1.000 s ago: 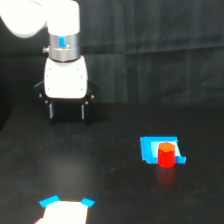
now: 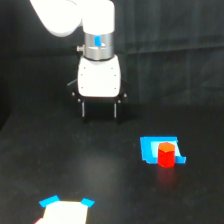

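A small red block [image 2: 166, 154] stands at the right, over the front part of a white patch edged with blue tape [image 2: 147, 141]. From here I cannot tell exactly how it rests on that patch. My gripper [image 2: 100, 112] hangs at the upper left of the view, well behind and to the left of the block. Its two thin dark fingers are spread apart, with nothing visible between them.
At the bottom left edge, a pale surface [image 2: 64, 213] is partly cut off by the frame, with blue tape [image 2: 88, 202] at its corners and a bit of red beside it. The black table [image 2: 100, 165] between is bare. A dark curtain [image 2: 170, 60] hangs behind.
My arm has moved to the right, its gripper staying spread at about the same height. The red block and the taped patches have not moved.
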